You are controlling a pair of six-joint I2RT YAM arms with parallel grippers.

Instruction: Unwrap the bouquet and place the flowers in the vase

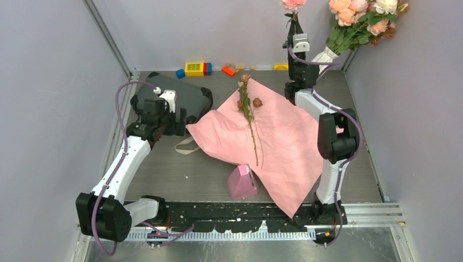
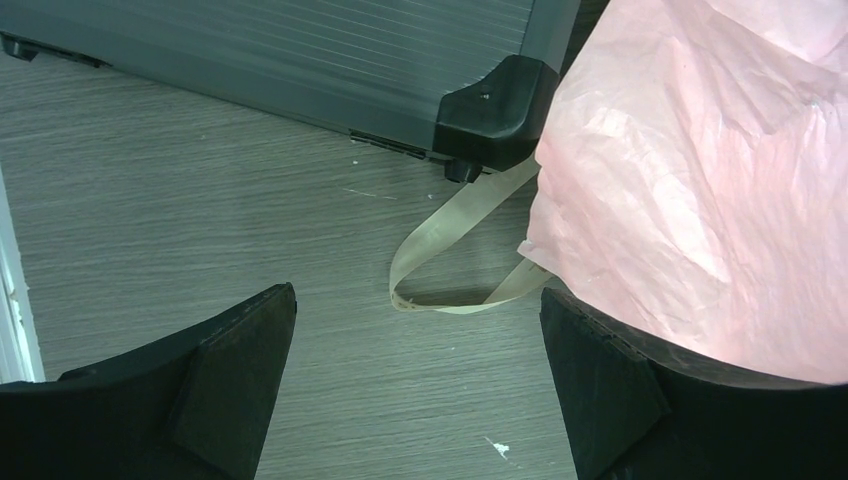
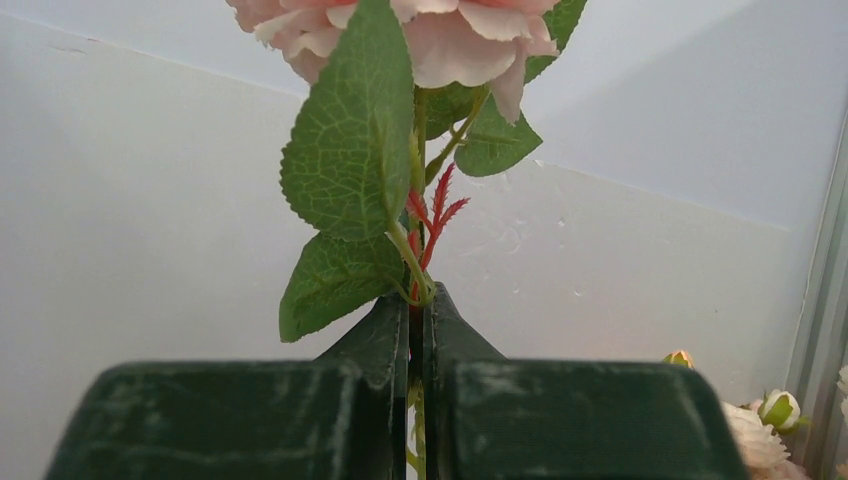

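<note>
High near the back wall, my right gripper [image 1: 295, 21] is shut on the stem of a pale pink flower [image 1: 294, 4]. In the right wrist view its bloom [image 3: 430, 40] and green leaves [image 3: 350, 130] rise above the fingertips. Right of that gripper, the white vase [image 1: 326, 56], full of peach, pink and white flowers [image 1: 360, 19], leans over toward the right wall; my arm hides its lower part. Brownish roses [image 1: 247, 106] on long stems lie on the pink paper [image 1: 289, 142]. My left gripper [image 1: 179, 122] stands open and empty beside a dark grey case.
The grey case [image 1: 174, 97] lies at the back left, its pale strap [image 2: 440, 235] looped on the floor. Toy blocks [image 1: 195, 69] line the back wall. A pink box [image 1: 242, 182] sits at the front; the floor left of it is clear.
</note>
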